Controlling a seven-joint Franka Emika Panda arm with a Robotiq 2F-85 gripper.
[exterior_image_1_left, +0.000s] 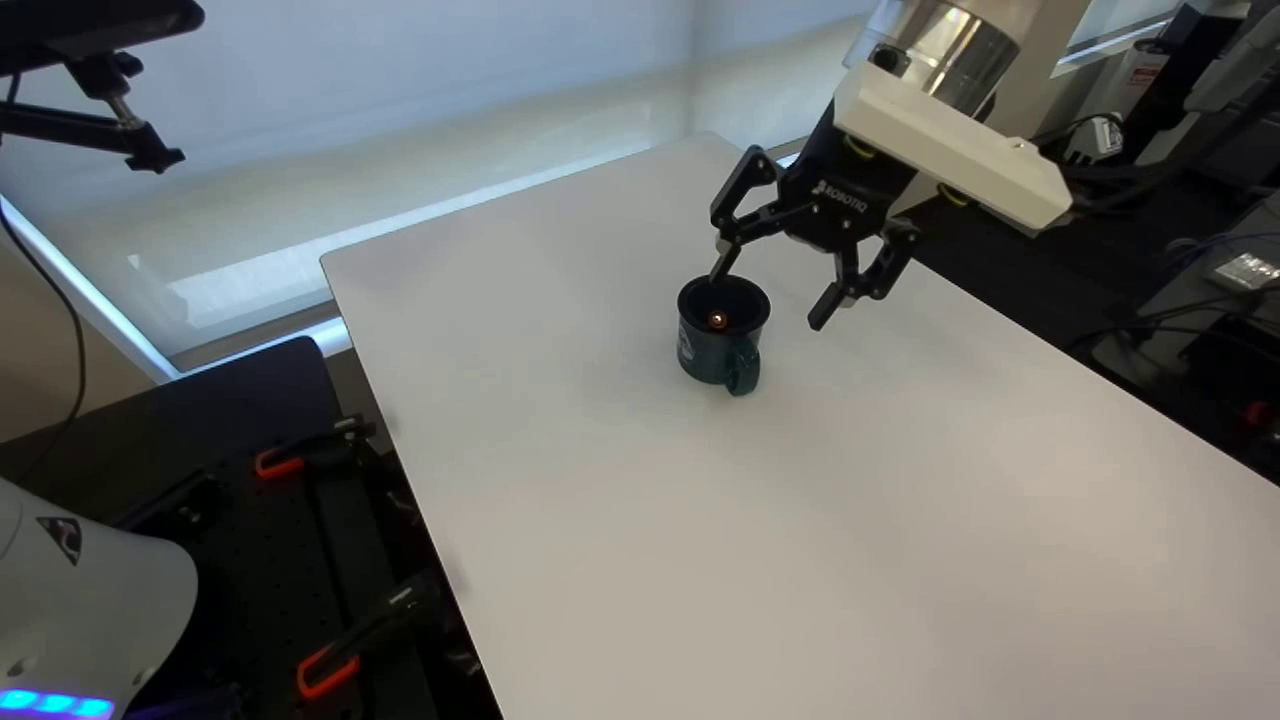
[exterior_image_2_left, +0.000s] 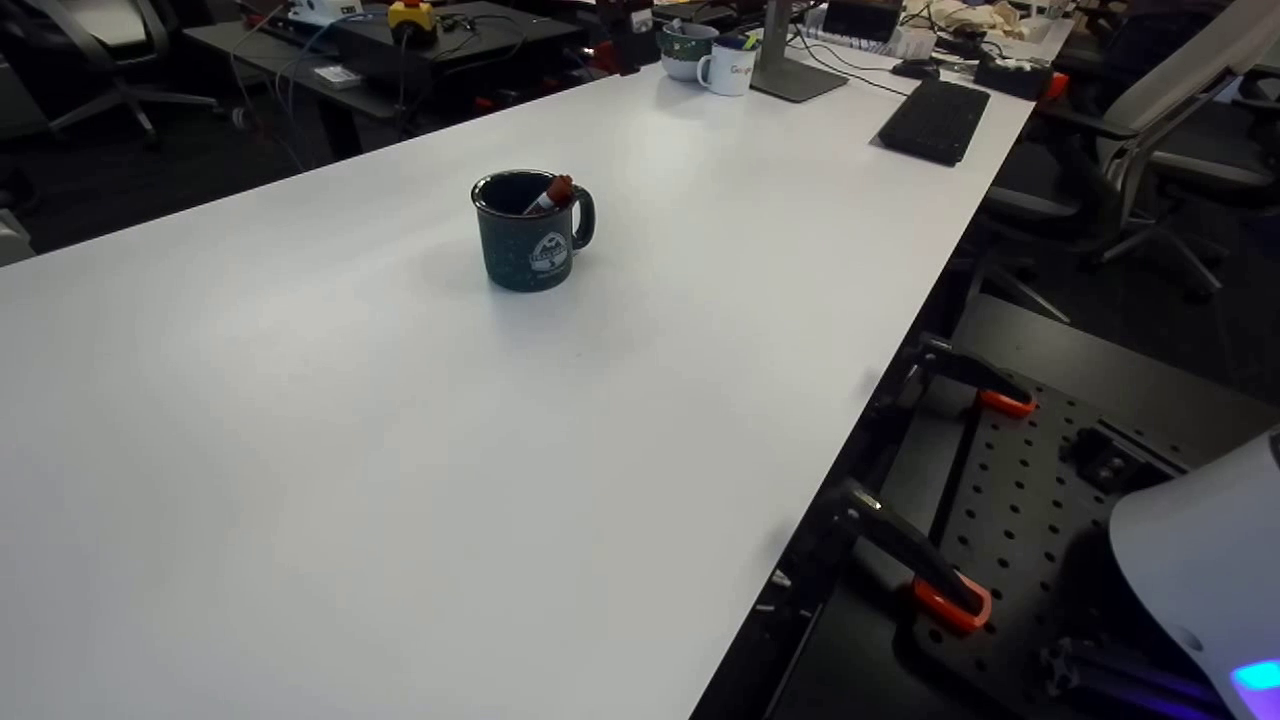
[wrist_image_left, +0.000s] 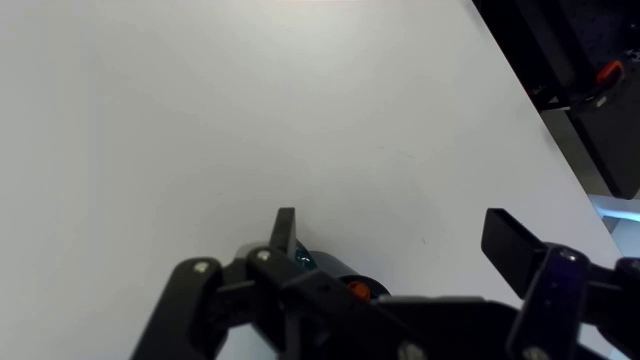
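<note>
A dark green mug stands upright on the white table, its handle turned to the front right in exterior view 1. Inside it leans a marker-like item with a reddish-brown cap. My gripper is open beyond the mug, nothing between its fingers. One fingertip overlaps the mug's far rim in this view; whether it touches cannot be told. In the wrist view, the open gripper hides most of the mug, leaving part of it and an orange-red cap visible. Exterior view 2 shows only the gripper's tip, at its top edge.
Most of the white table is bare. Towards its far end in exterior view 2 are a white mug, a bowl-like cup, a monitor stand and a keyboard. Clamps line one table edge.
</note>
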